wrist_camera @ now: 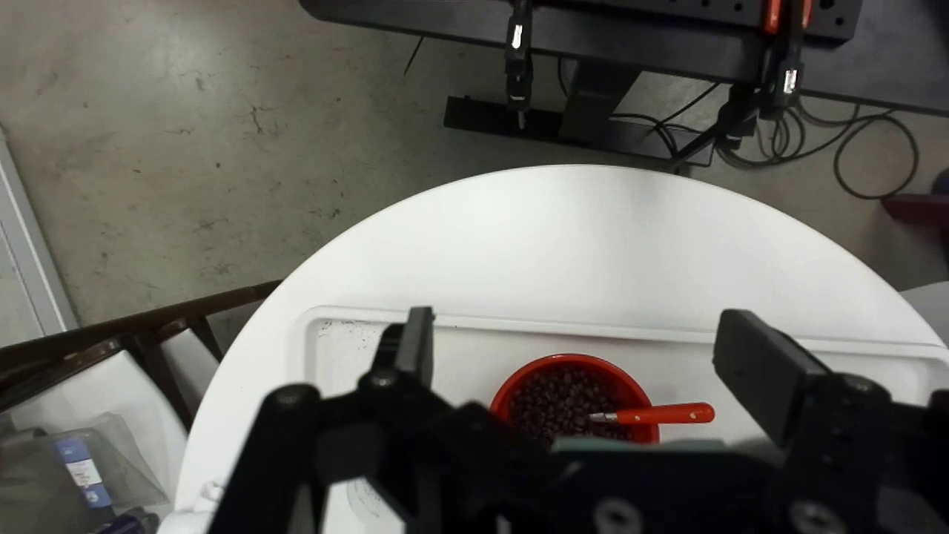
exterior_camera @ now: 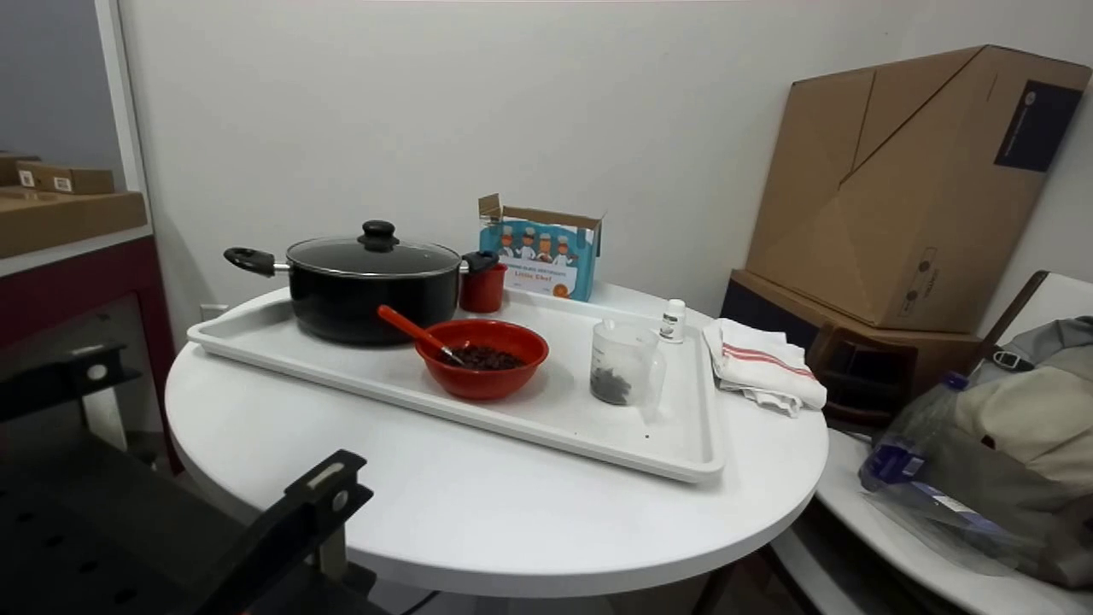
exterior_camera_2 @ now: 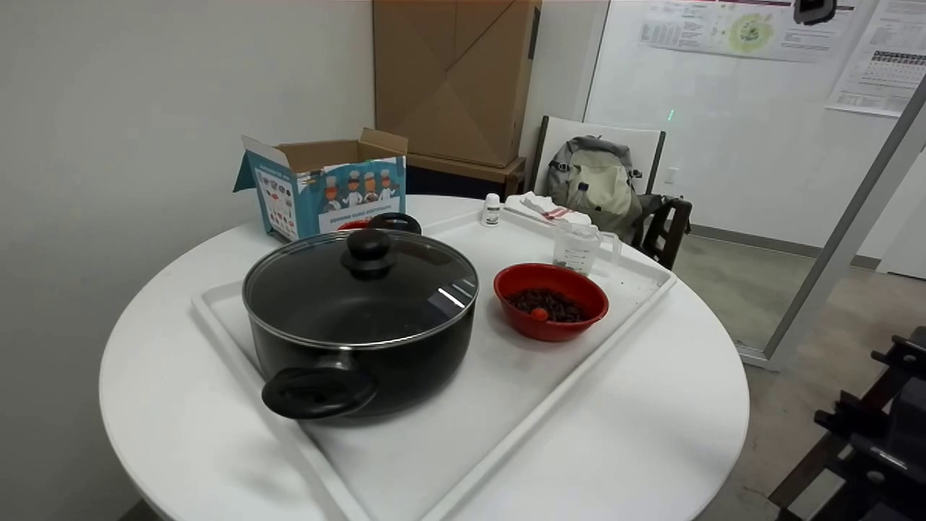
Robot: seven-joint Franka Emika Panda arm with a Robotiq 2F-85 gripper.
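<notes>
My gripper is open in the wrist view, its two dark fingers wide apart with nothing between them. Beyond them, well below, lies a red bowl [exterior_camera: 482, 383] of dark beans, partly hidden by the gripper body in that view. A spoon with a red handle [exterior_camera: 404, 323] leans in the bowl over its rim. Beside the bowl on the white tray [exterior_camera: 574, 441] stands a black pot [exterior_camera_2: 364, 382] with its glass lid [exterior_camera_2: 304, 286] on. A clear measuring cup [exterior_camera: 622, 364] holds some dark pieces at its bottom.
A red cup [exterior_camera: 482, 289] and a blue cardboard box [exterior_camera: 553, 261] stand behind the pot. Near the tray's far end are a small white bottle [exterior_camera: 672, 321] and a folded towel [exterior_camera: 763, 364]. The round table's [exterior_camera: 461, 502] front strip is bare.
</notes>
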